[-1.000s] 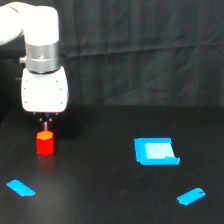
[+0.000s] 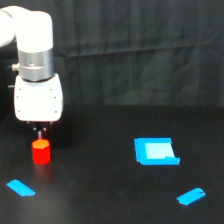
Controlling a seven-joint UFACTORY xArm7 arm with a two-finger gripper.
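Note:
At the left of the camera view, the white arm reaches down, and its dark gripper (image 2: 40, 132) is directly above a small red block (image 2: 41, 152). The block's top meets the fingertips, and it has shifted together with the gripper, so the fingers appear shut on it. The fingers are small and dark, which hides their exact grip. Whether the block's underside touches the black table cannot be told.
A white square (image 2: 159, 151) framed with blue tape (image 2: 143, 157) lies to the right on the dark table. Blue tape strips mark the front left (image 2: 20, 188) and front right (image 2: 190, 196). The table between is clear.
The arm and gripper have moved slightly left and lower in the view. The red block has moved the same way with them. The tape marks and white square are unchanged.

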